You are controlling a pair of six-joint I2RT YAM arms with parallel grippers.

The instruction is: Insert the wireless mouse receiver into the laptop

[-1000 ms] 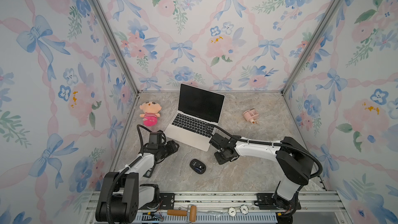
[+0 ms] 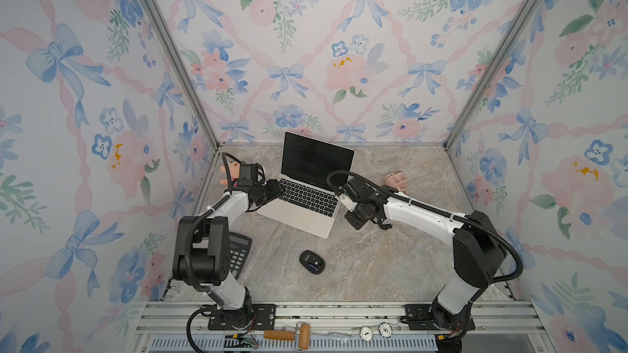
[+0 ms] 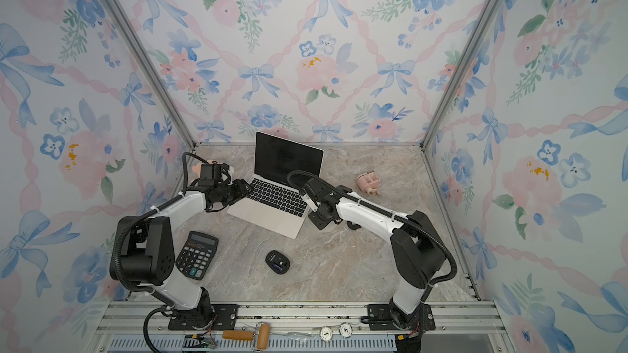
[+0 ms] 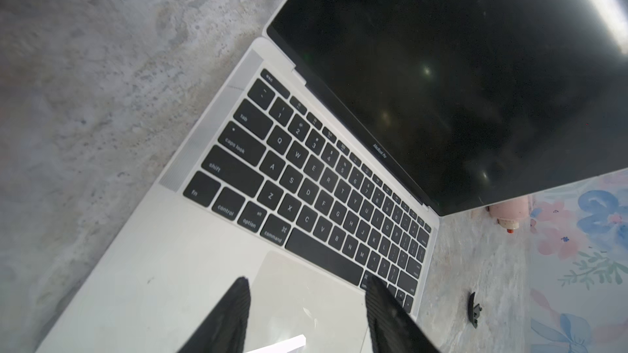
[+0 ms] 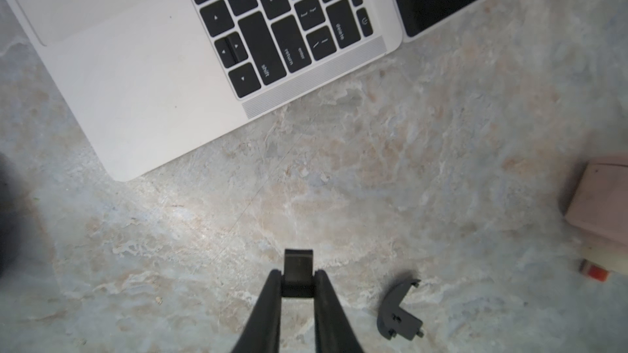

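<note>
The open laptop (image 2: pixel 299 214) stands in the middle of the table, its dark screen raised toward the back wall. Over its left side hangs my left gripper, fingers spread apart and empty above the trackpad area. To the right of the laptop, my right gripper is shut on a small dark receiver (image 5: pixel 298 264), which sticks out past the fingertips. A stretch of bare table lies between the receiver and the laptop's right edge in the right wrist view. The laptop's right-side port is not visible. The black mouse (image 2: pixel 312 262) lies upside down in front of the laptop.
A black curved mouse cover (image 5: pixel 397 313) rests on the table at the right. Farther right stands a pink holder (image 3: pixel 369 182). A calculator (image 3: pixel 197 254) is at the front left, beside my left arm. The front right of the table is clear.
Both arms have moved toward the back. The left gripper went from in front of the laptop to over its left side, now covering a doll; the right gripper shifted back alongside the laptop's right edge.
</note>
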